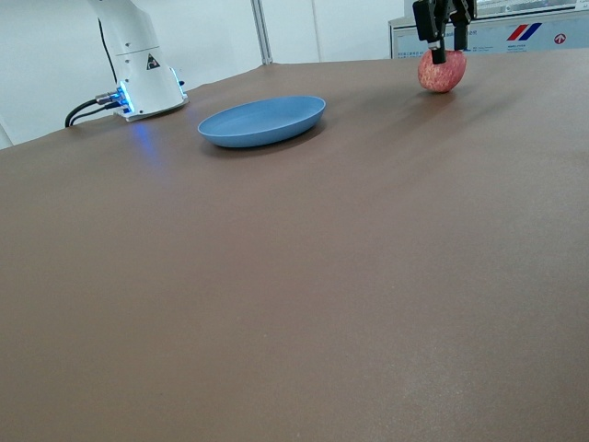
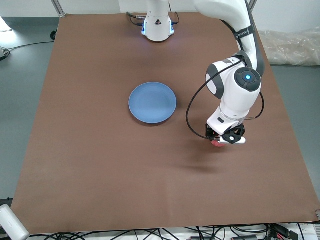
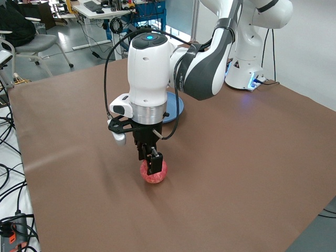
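My black gripper [image 1: 449, 51] hangs at the top right of the top view, its fingers apart, just over a red apple [image 1: 440, 75] on the brown table [image 1: 294, 276]. In the right view the gripper [image 3: 149, 160] is over the same apple [image 3: 157, 173]; in the left view the apple [image 2: 218, 144] is mostly hidden under the wrist. Whether the fingertips touch it I cannot tell. A blue plate [image 2: 152, 102] lies to the apple's left in the left view, empty, and shows too in the top view [image 1: 261, 120].
The arm's base [image 2: 158, 27] stands at the table's back edge. Cables [image 3: 10, 173] run along one edge outside the tabletop. The table around the plate and apple is bare.
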